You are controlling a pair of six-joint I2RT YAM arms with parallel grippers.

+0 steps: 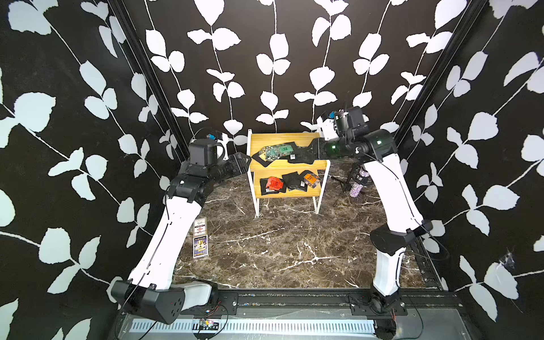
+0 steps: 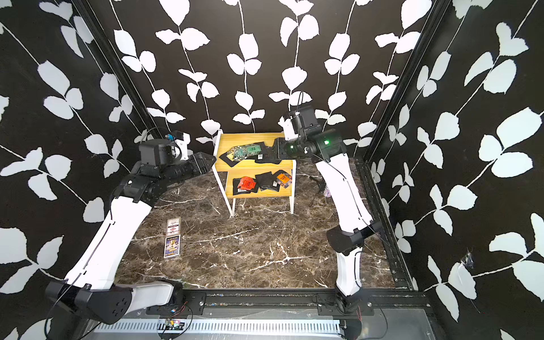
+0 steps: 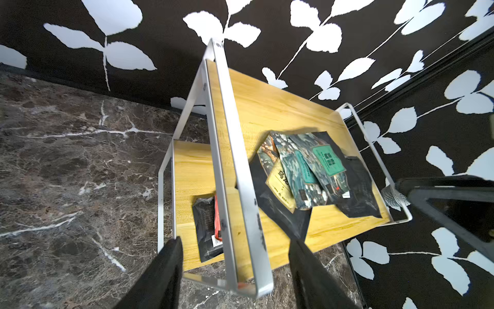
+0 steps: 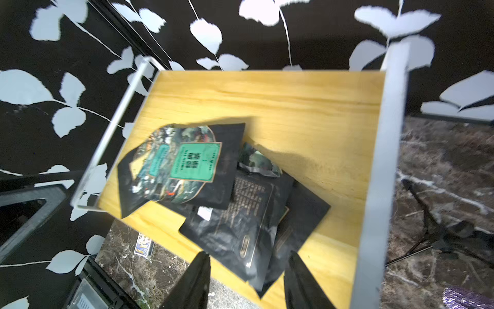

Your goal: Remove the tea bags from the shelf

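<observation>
A two-tier wooden shelf [image 1: 286, 137] with white frame stands at the back centre. Its top tier holds black and green-yellow tea bags [image 1: 274, 152], overlapping in a pile; the lower tier holds red [image 2: 246, 183] and orange [image 2: 283, 179] packets on black bags. My left gripper is open at the shelf's left side upright, nothing visibly held. My right gripper is open over the right part of the top tier, its fingertips by the black bags' edge, nothing visibly held.
Two small boxes [image 1: 200, 243] lie on the marble table at the left. A microphone-like object on a stand [image 1: 358, 184] stands right of the shelf. The table in front of the shelf [image 1: 294, 249] is clear.
</observation>
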